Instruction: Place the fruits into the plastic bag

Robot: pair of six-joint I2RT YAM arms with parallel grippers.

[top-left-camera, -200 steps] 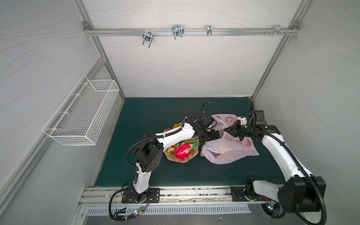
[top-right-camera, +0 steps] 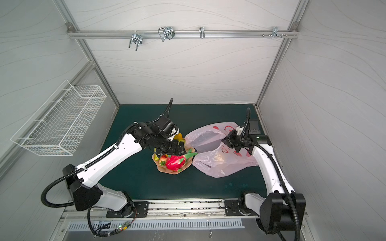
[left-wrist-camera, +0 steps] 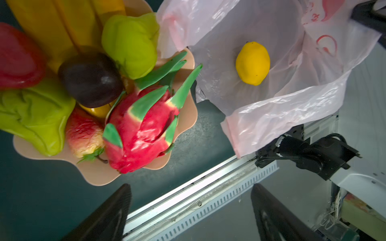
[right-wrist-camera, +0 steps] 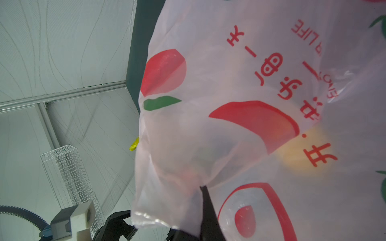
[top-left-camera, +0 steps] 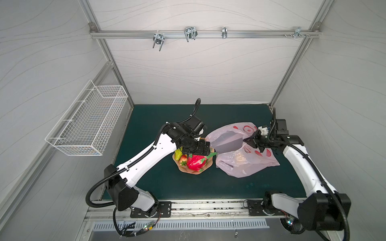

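The pinkish plastic bag (top-left-camera: 241,160) lies on its side with its mouth facing left, and a yellow lemon (left-wrist-camera: 253,63) rests inside it. My right gripper (top-left-camera: 246,141) is shut on the bag's upper edge. Left of the bag, a wavy-rimmed tan bowl (left-wrist-camera: 100,178) holds a red dragon fruit (left-wrist-camera: 140,120), a strawberry-red fruit (left-wrist-camera: 84,132), a dark purple fruit (left-wrist-camera: 90,79), green peppers (left-wrist-camera: 130,44), bananas (left-wrist-camera: 44,30) and a red fruit (left-wrist-camera: 18,56). My left gripper hangs above the bowl, fingers wide apart and empty.
A white wire basket (top-left-camera: 90,120) hangs on the left wall. The dark green tabletop (top-left-camera: 156,114) is bare behind and in front of the bowl. One flap of the bag overlaps the bowl's right rim.
My left arm has moved leftward from the bag's mouth to above the bowl. The right gripper and bag have barely shifted.
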